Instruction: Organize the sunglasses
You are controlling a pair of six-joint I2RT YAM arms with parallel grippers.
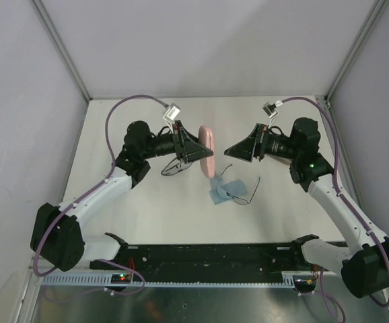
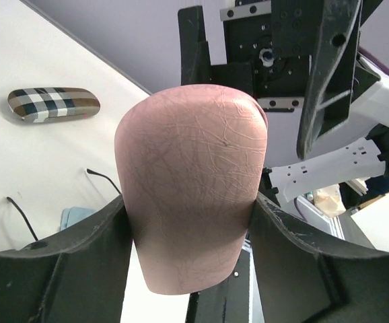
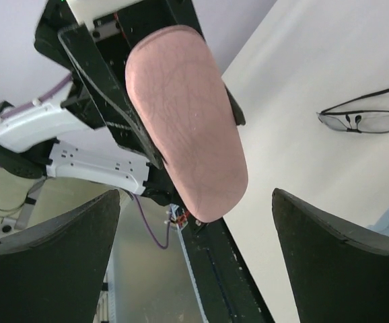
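Note:
My left gripper (image 1: 196,149) is shut on a pink glasses case (image 1: 208,152), held upright; the case fills much of the left wrist view (image 2: 189,182) and also shows in the right wrist view (image 3: 188,121). My right gripper (image 1: 248,141) is open, empty, just right of the case. A pair of glasses (image 1: 171,168) lies just in front of the left gripper, also in the right wrist view (image 3: 363,121). A second pair (image 1: 243,199) lies on a blue cloth (image 1: 219,192) at the front centre.
A checked case lies at the back right, partly hidden by the right arm in the top view. The white table (image 1: 120,208) is clear at front left and back centre.

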